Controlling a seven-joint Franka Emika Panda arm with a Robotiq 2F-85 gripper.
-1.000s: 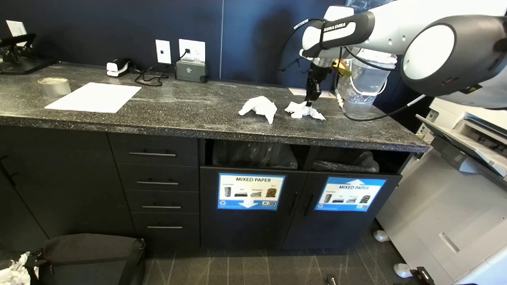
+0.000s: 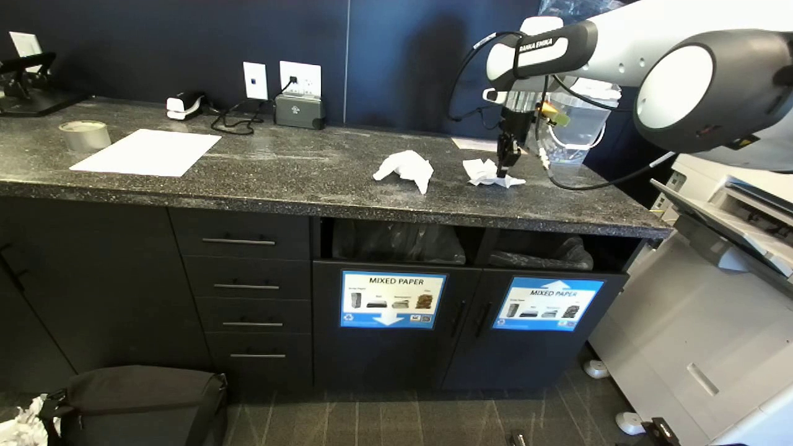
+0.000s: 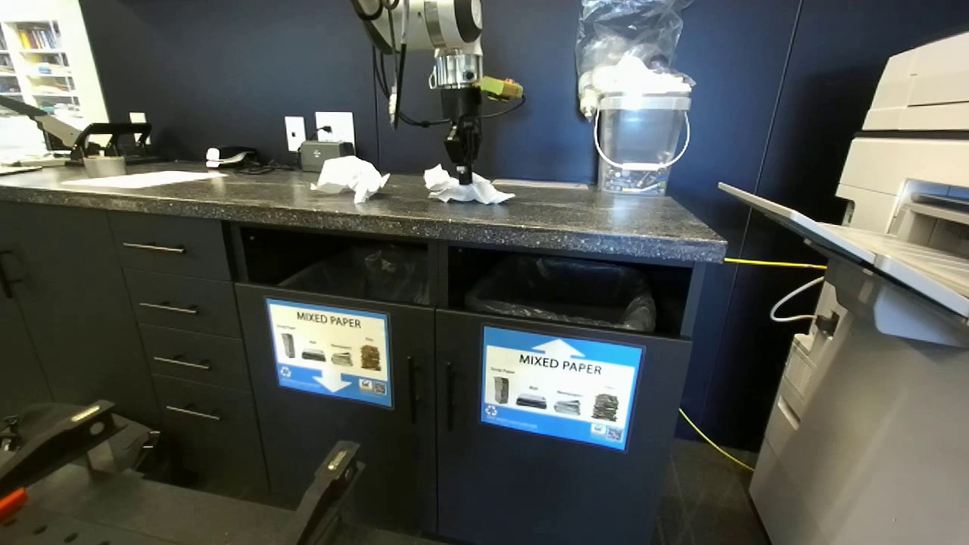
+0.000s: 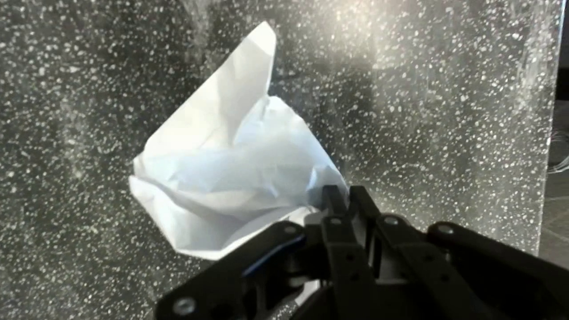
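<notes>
My gripper is shut on one edge of a crumpled white paper, low over the dark speckled counter. In the wrist view most of that sheet spreads to the left of the fingers, and a small bit shows below them. Exterior view 1 has the gripper pointing down at the held paper. To its left, apart from it, lies a second crumpled paper. From the front, the gripper reaches into the middle of the held paper.
Below the counter are two open bins, a left bin and a right bin. A clear bucket stands at the back right. Leftward are a flat white sheet and a tape roll. A printer stands at right.
My gripper and the crumpled paper at its tips have shifted to the right along the counter. The other crumpled paper has stayed put.
</notes>
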